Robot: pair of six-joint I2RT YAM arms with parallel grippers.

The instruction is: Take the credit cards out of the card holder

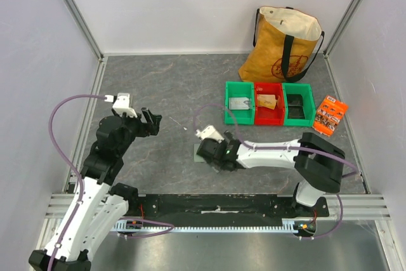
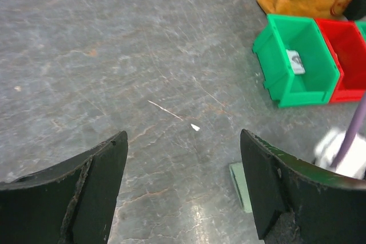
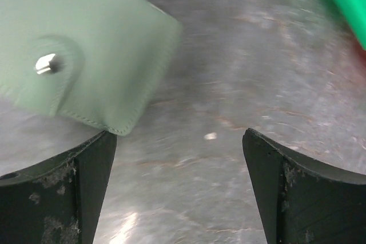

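Note:
The pale green card holder (image 3: 97, 38) fills the upper left of the right wrist view, its snap button facing up. No cards show on it. From above, only its left edge (image 1: 198, 153) peeks out beside the right arm; the left wrist view also catches a strip of the holder (image 2: 242, 187). My right gripper is open low over the table, with the holder beyond its left finger and nothing held. My left gripper stands open and empty, raised over the left side of the table, well apart from the holder.
Behind the right arm sit a green bin (image 1: 240, 117) with a pale item, a red bin (image 1: 269, 118) and another green bin (image 1: 299, 120). An orange packet (image 1: 330, 116) and a yellow bag (image 1: 279, 49) lie farther out. The table's middle back is clear.

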